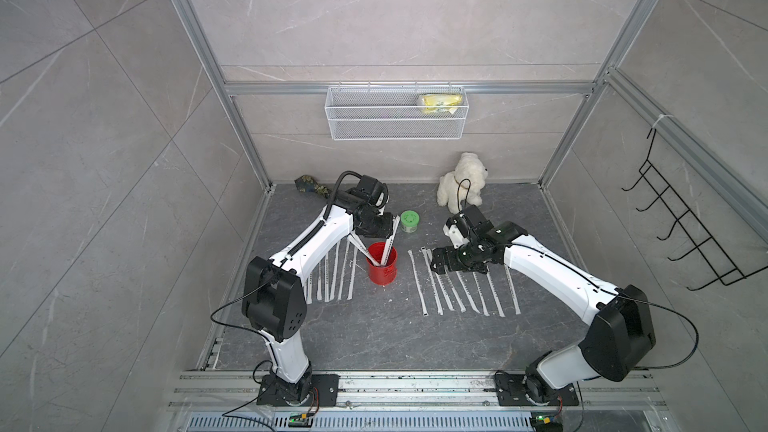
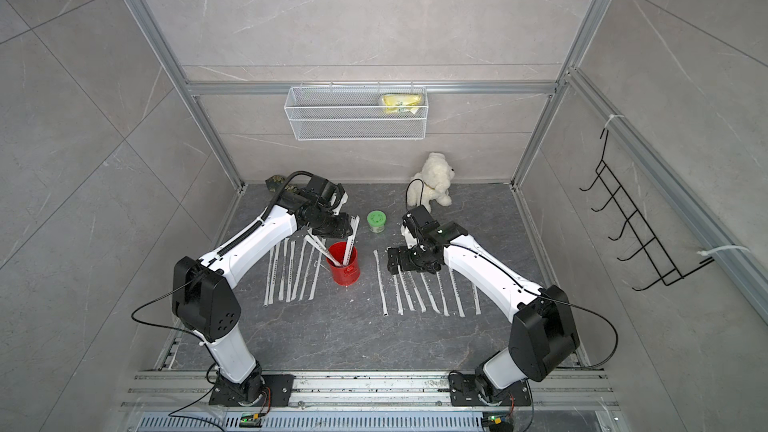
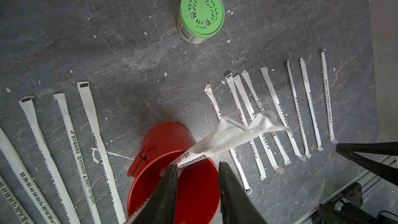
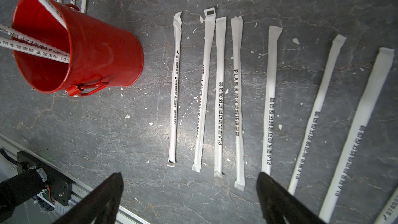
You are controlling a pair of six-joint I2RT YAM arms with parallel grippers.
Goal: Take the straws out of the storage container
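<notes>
A red bucket stands mid-table with a few paper-wrapped straws leaning out of it. My left gripper hangs over the bucket beside those straws, its fingers apart; no straw is clearly held in it. Loose straws lie in rows on both sides of the bucket, such as one to its right and one to its left. My right gripper is open above the right-hand row, with nothing between its fingers.
A green-lidded jar and a white plush bear stand behind the bucket. A wire shelf is on the back wall, a black hook rack on the right wall. The front of the table is clear.
</notes>
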